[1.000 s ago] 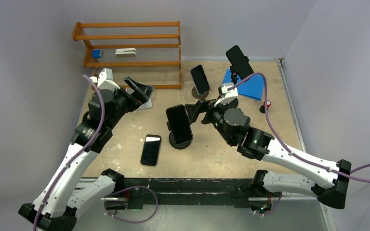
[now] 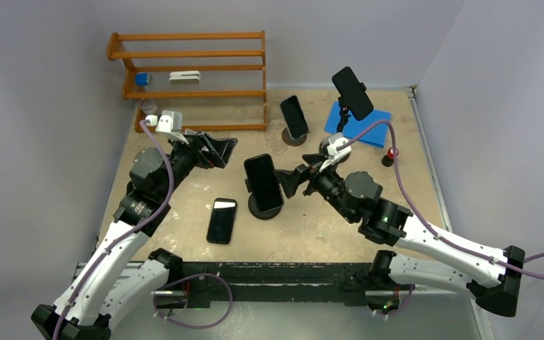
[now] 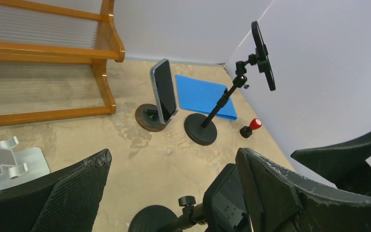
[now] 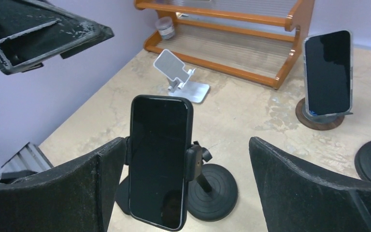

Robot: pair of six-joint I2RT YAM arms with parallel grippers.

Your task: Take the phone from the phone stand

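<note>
A black phone [image 2: 262, 183] [image 4: 158, 159] sits clamped on a round-based stand [image 4: 212, 193] in mid-table. My right gripper [image 2: 290, 177] is open just right of it, nothing between its fingers. My left gripper [image 2: 216, 152] is open above the table, up and left of that phone. Another phone [image 2: 293, 115] [image 4: 328, 72] rests on a stand at the back, and a third [image 2: 350, 92] is on a tall arm stand at back right. A loose phone [image 2: 223, 220] lies flat at front left.
A wooden rack [image 2: 191, 95] stands at back left, a white folding stand [image 4: 193, 92] near it. A blue sheet [image 3: 205, 96] and a red-topped item [image 2: 389, 157] are at the right. The front right table is clear.
My left gripper has moved slightly right and toward the front. My right gripper has shifted a little right and toward the front.
</note>
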